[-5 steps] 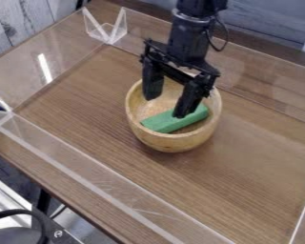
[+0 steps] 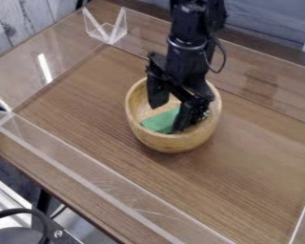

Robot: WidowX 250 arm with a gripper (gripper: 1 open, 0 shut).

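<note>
A wooden bowl (image 2: 173,140) sits on the brown table (image 2: 79,105) with a green object (image 2: 160,123) inside it. My black gripper (image 2: 171,90) reaches down from the top into the bowl, its dark fingers open over the green object and partly covering it. Whether either finger touches the object is unclear.
A clear V-shaped item (image 2: 107,29) stands at the back left. The table is clear to the left, right and front of the bowl. A black cable (image 2: 18,218) lies at the lower left corner, off the table.
The gripper has turned and shifted slightly within the bowl, and its fingers now cover more of the green object's right part.
</note>
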